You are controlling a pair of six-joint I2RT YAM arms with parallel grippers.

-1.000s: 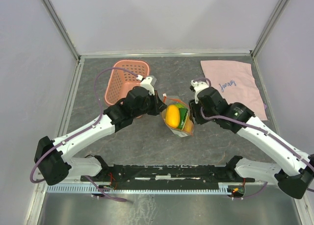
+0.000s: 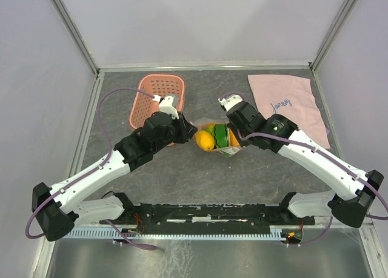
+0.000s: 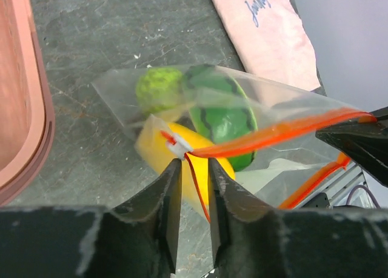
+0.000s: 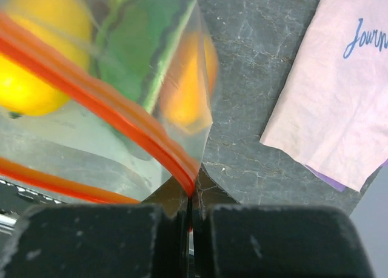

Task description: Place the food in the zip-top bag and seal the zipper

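Observation:
The clear zip bag (image 2: 215, 148) holds a yellow fruit (image 2: 205, 140), green items including a striped one (image 3: 224, 120), and an orange item (image 4: 185, 84). My left gripper is at the bag's zipper end by the white slider (image 3: 179, 145), fingers slightly apart with the orange zipper strand between them; whether it grips cannot be told. My right gripper is shut on the bag's orange zipper edge at the other end.
An orange plastic basket (image 2: 139, 102) stands at back left. A pale pink cloth (image 2: 285, 108) printed "Journey" lies at back right. Bare grey mat surrounds the bag.
The right arm has moved up and left with the bag edge, and the left arm has moved slightly left. The bag has shifted and turned.

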